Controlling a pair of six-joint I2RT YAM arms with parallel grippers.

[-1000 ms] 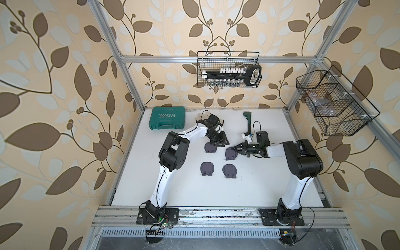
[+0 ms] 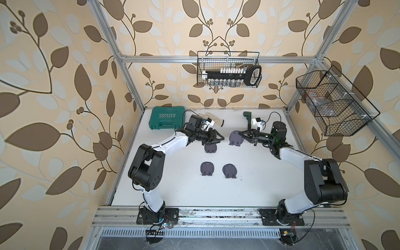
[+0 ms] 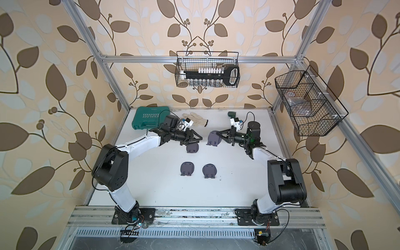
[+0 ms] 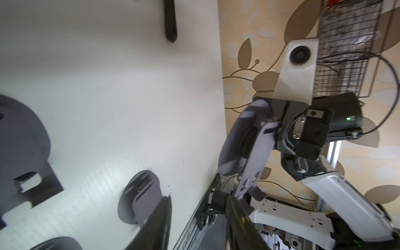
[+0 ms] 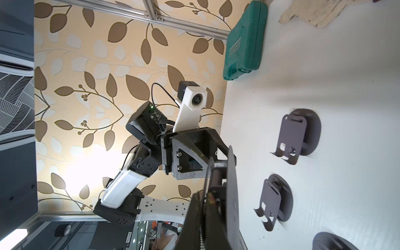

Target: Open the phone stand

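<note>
A grey folded phone stand (image 2: 234,138) is raised above the table, with my right gripper (image 2: 244,134) shut on its edge; in the left wrist view the stand (image 4: 233,150) shows side-on. My left gripper (image 2: 219,137) is open, left of that stand, with nothing between its fingers in the left wrist view. More stands lie on the table: one (image 2: 210,148) below my left gripper, another (image 2: 207,168) nearer the front, and a third (image 2: 229,170) to its right.
A green case (image 2: 166,117) lies at the back left, a glove (image 3: 195,120) beside it and a green-black tool (image 2: 247,116) at the back. Wire baskets (image 2: 329,104) hang on the walls. The table's front and sides have bare room.
My right gripper has moved up, carrying the stand with it. My left gripper has moved slightly left from where it was.
</note>
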